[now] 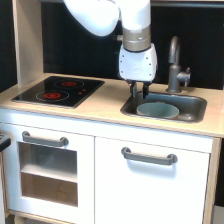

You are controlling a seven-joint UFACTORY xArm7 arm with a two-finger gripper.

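Observation:
A grey-green bowl sits down in the dark sink (191,104), and only its upper part shows clearly. My gripper (140,95) points downward at the left side of the sink, by the far-left edge of the bowl. Its dark fingers are small and apart, with a gap between them.
A dark faucet (177,70) rises behind the sink to the right of my arm. The black stovetop (60,91) at the left carries nothing. Free wooden countertop (104,108) lies between stove and sink.

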